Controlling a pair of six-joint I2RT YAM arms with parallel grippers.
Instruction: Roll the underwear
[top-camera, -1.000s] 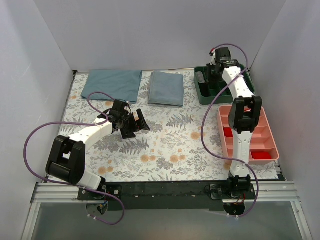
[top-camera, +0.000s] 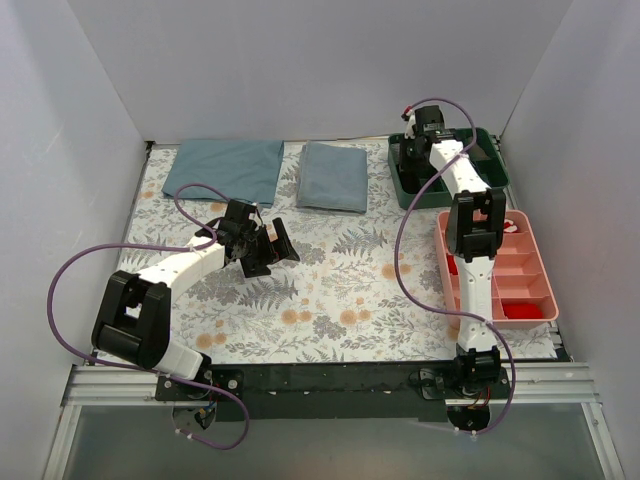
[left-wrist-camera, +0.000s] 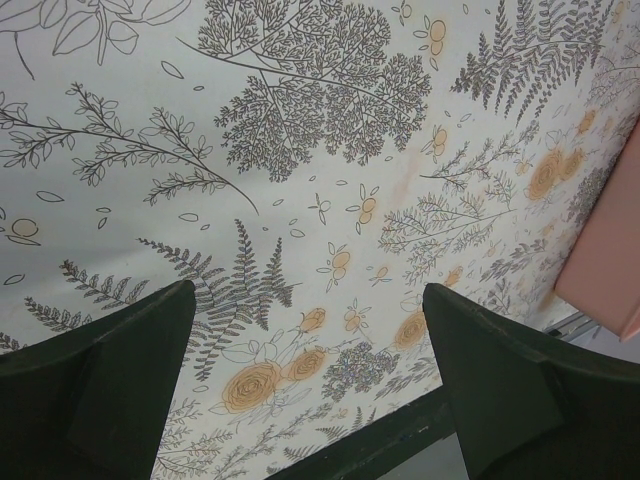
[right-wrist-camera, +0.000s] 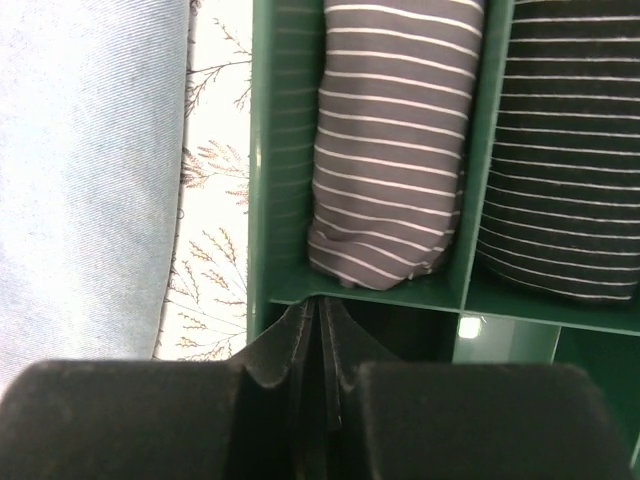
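Note:
A grey roll with white stripes (right-wrist-camera: 392, 140) lies in one compartment of the green organiser box (right-wrist-camera: 262, 180). Beside it, past a divider, a black striped roll (right-wrist-camera: 570, 150) fills another compartment. My right gripper is shut, its fingertips at the near end of the grey roll's compartment; nothing shows between them. In the top view the right arm covers part of the green box (top-camera: 498, 178). My left gripper stands open over the bare patterned cloth, nothing between its fingers.
A pink box (top-camera: 520, 265) with red items in some compartments stands in front of the green one. Two folded blue-grey cloths, one at back left (top-camera: 225, 168) and one at back centre (top-camera: 333, 178), lie flat. The middle of the table is clear.
The right gripper has shifted left across the green box, now over the compartment with the striped roll, which showed openly before. The left arm stays where it was.

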